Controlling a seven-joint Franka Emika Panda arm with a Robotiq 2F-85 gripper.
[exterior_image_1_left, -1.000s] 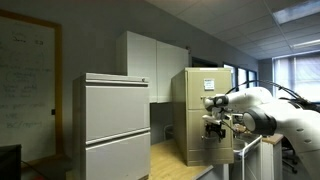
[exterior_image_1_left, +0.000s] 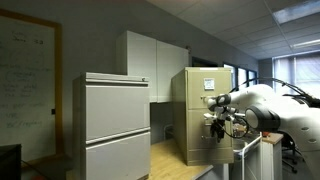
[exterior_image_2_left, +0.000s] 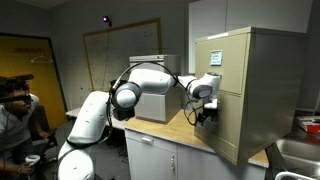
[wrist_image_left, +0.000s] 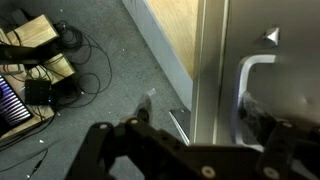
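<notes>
A tan filing cabinet (exterior_image_1_left: 202, 88) stands at the right end of the counter in exterior view 1. Exterior view 2 shows the same cabinet (exterior_image_2_left: 233, 60) with the gripper (exterior_image_2_left: 203, 113) close against its front. In the wrist view, the gripper is open across the cabinet's edge (wrist_image_left: 209, 75). One finger (wrist_image_left: 143, 105) hangs over open space, while the other (wrist_image_left: 251, 113) lies in front of the drawer face by a recessed handle (wrist_image_left: 258, 60). Whether that finger touches the handle cannot be told. No object shows held between the fingers.
A grey cabinet (exterior_image_1_left: 112, 109) also stands on the wooden counter (exterior_image_1_left: 168, 163), with clear counter between the two. White cupboards (exterior_image_1_left: 152, 66) hang above. In exterior view 2, a sink (exterior_image_2_left: 302, 154) lies to the right of the tan cabinet. Cables (wrist_image_left: 92, 70) lie on the floor below.
The gripper and wrist have shifted slightly sideways along the tan cabinet's front. Both cabinets look unmoved.
</notes>
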